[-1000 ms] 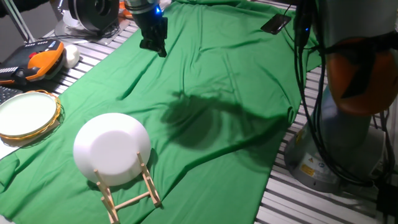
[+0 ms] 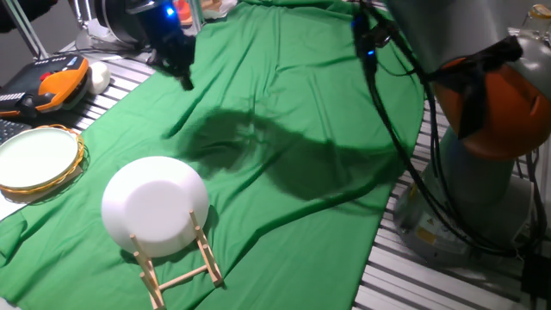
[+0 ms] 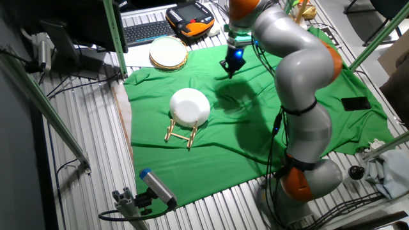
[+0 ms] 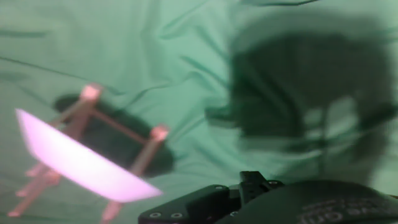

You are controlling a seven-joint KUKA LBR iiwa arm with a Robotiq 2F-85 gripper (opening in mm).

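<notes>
A white plate [image 2: 155,205] stands tilted in a small wooden rack [image 2: 186,277] on the green cloth. Seen from above, the plate [image 3: 190,107] and the rack [image 3: 181,137] are left of my gripper [image 3: 229,71]. Over the cloth's far left part, my gripper [image 2: 184,79] hangs in the air, clear of plate and rack. The wrist view has the plate [image 4: 84,163] edge-on in the rack [image 4: 121,127] at lower left, with part of my black fingers [image 4: 252,182] at the bottom edge. How far apart the fingers stand is not clear.
A woven basket [image 2: 80,159] with a pale round inside sits beyond the cloth's left edge, near an orange-black handheld controller [image 2: 62,84] and a keyboard [image 3: 147,32]. A black phone-like object [image 3: 355,103] lies at right. Open cloth surrounds the rack.
In exterior view 1 my gripper has moved left, and the arm's links have swung left with it. Its shadow has shifted left too. The plate and rack have stayed put.
</notes>
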